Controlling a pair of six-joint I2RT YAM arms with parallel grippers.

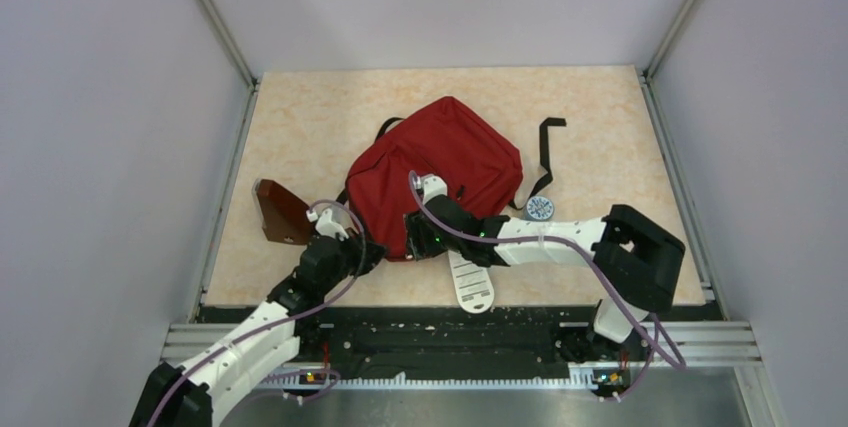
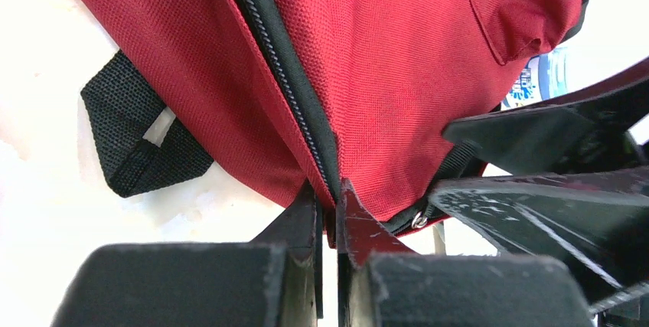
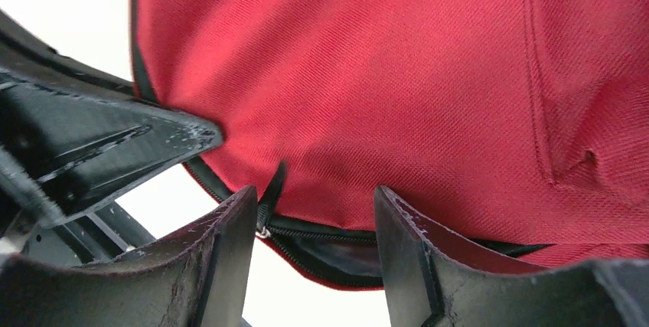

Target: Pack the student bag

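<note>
A red bag [image 1: 440, 142] lies flat in the middle of the table, its black-zipped edge [image 2: 283, 67] toward the front. My left gripper is shut on this edge at the bag's front left corner. Just to its right, my right gripper stands open over the front part of the bag, with nothing gripped. Below its fingers [image 3: 229, 254] runs the zipper, parted into a dark gap [image 3: 337, 254]. The metal zipper pull [image 3: 264, 231] sits near its left finger. In the top view both arms cover the bag's front edge.
A brown case [image 1: 285, 215] stands on the left. Right of the bag are a round tin [image 1: 539, 209] and a black strap [image 1: 546, 152]. A white, dark-lined item [image 1: 473, 289] lies partly under the right arm. The back of the table is clear.
</note>
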